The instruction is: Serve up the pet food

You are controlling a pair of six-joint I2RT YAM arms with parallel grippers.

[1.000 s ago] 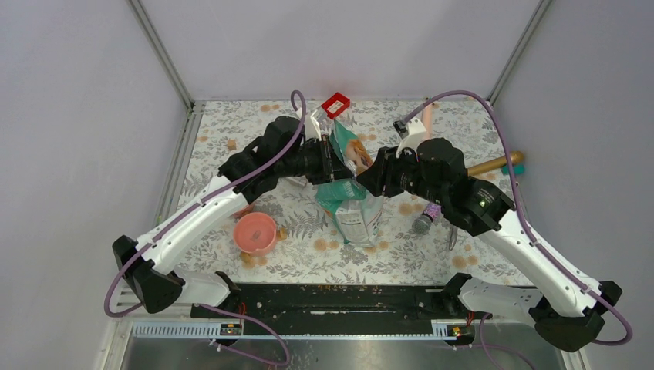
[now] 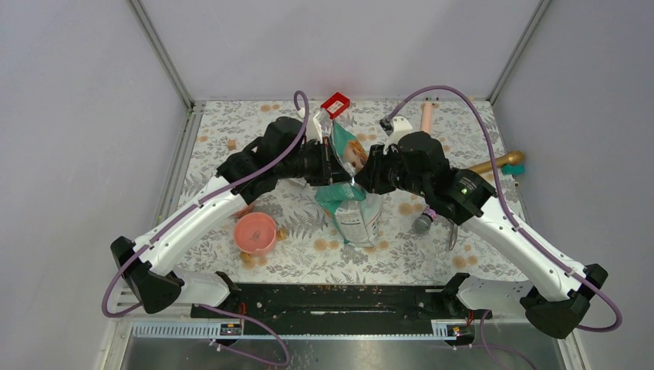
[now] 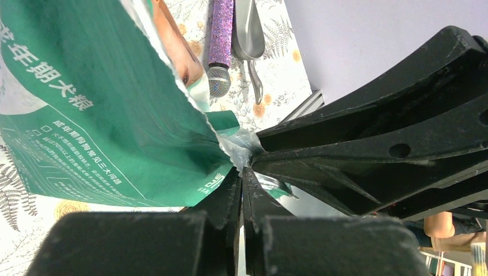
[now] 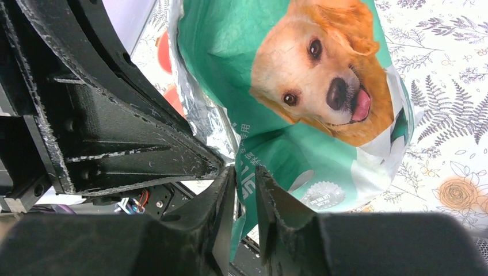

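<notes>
A teal pet food bag (image 2: 347, 208) with a dog's face stands mid-table, both grippers at its crimped top edge. In the left wrist view my left gripper is shut on that foil-lined edge (image 3: 227, 146), beside the other gripper's black body. In the right wrist view my right gripper has its fingers slightly apart around the bag's edge; whether they press on it I cannot tell. The dog picture (image 4: 322, 80) faces that camera. A pink bowl (image 2: 254, 233) sits front left of the bag.
A metal scoop (image 3: 247, 34) and purple microphone (image 3: 220, 40) lie right of the bag. A red box (image 2: 336, 104) is at the back, a wooden rod (image 2: 493, 163) at right. The front table strip is fairly clear.
Over the last second my right gripper has moved slightly back and left, closer to the bag's top edge. The left arm has barely moved.
</notes>
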